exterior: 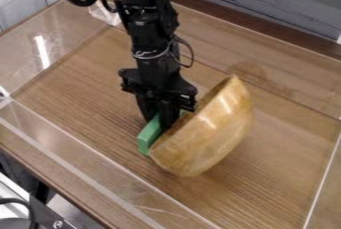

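My black gripper [163,102] reaches down from the top to the middle of the view, shut on something at the left rim of a large tan bowl [202,128], which is tipped steeply on its side. A green object [151,136] lies just below the fingers, beside the bowl's left edge. The fingertips are mostly hidden, so whether they hold the bowl's rim or the green object as well is hard to tell.
The wooden tabletop [74,89] is otherwise clear to the left and right of the bowl. A pale wall runs along the back, and a small white item sits at the upper left.
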